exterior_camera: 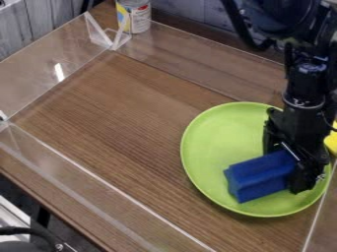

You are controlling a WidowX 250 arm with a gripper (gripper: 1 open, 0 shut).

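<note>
A blue block [255, 179] lies on a green plate [215, 138] at the right of the table. The black gripper [290, 165] is down over the plate at the block's right end, its fingers around or against that end. The gripper is open, and the fingers partly hide the block.
A yellow object [330, 140] is partly visible at the right edge behind the arm. A can [133, 17] stands at the back left near a clear bent piece. The left and middle of the wooden table [112, 128] are clear, bordered by transparent edging.
</note>
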